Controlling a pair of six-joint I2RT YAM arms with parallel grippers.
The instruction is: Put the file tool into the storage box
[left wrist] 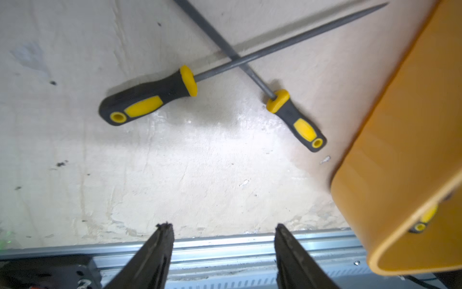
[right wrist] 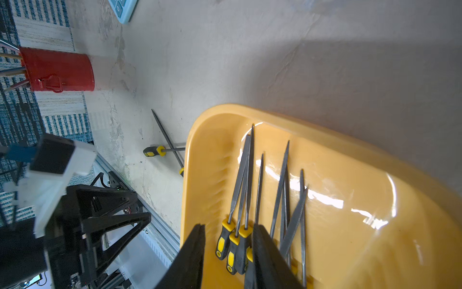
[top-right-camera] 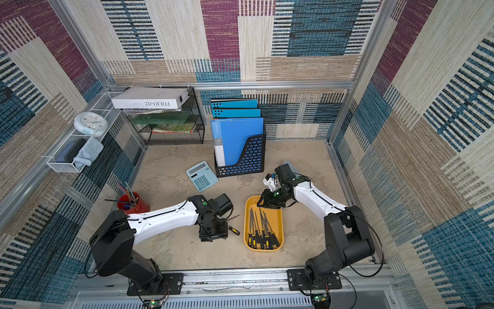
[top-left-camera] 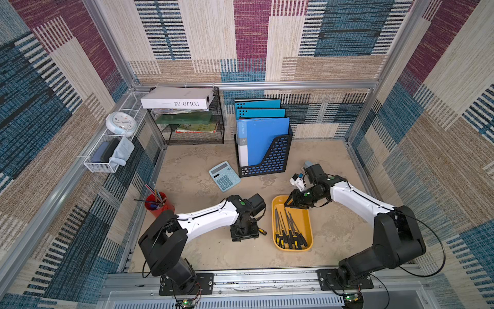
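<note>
Two files with black-and-yellow handles lie crossed on the table left of the orange storage box [top-left-camera: 274, 226]. In the left wrist view, the left file [left wrist: 144, 101] rests its blade over that of the right file [left wrist: 298, 120], whose handle is close to the box wall. My left gripper hovers by them, its fingers apart and nothing between them. Several files [right wrist: 245, 192] lie inside the box, handles toward the front. At the box's far end my right gripper is open and empty above it.
A calculator [top-left-camera: 224, 176] lies behind the left arm, with a black file rack [top-left-camera: 267, 159] farther back. The red pen cup [top-left-camera: 160, 204] stands at the left. Table surface between calculator and pen cup is clear.
</note>
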